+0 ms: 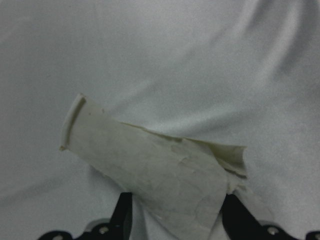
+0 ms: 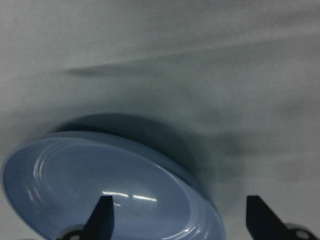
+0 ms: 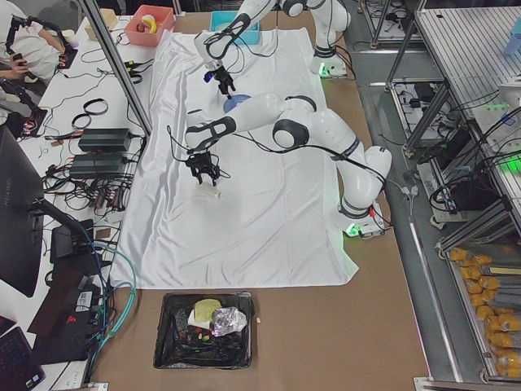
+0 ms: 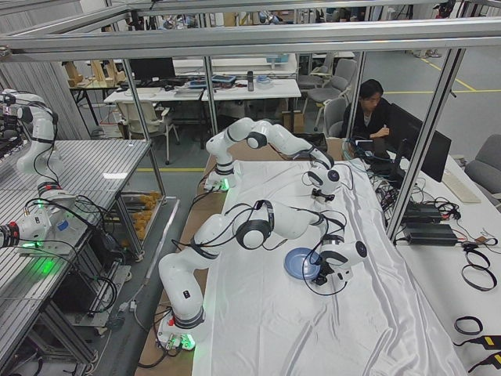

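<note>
A crumpled, flattened pale paper cup (image 1: 145, 165) lies on the white cloth (image 3: 244, 236). My left gripper (image 3: 203, 175) is down on it; in the left wrist view the paper runs between its fingers, and whether they grip it is unclear. My right gripper stands open over the edge of a blue plate (image 2: 140, 190) on the cloth, one finger over the plate and the other beside it. In the camera left view the plate is mostly hidden behind the left arm.
A black tray (image 3: 167, 342) with food and foil sits beyond the cloth's near edge. A red bin (image 3: 146, 37) and a blue bin (image 3: 252, 37) stand at the far end. Electronics and cables line one side; the cloth is clear between the left gripper and tray.
</note>
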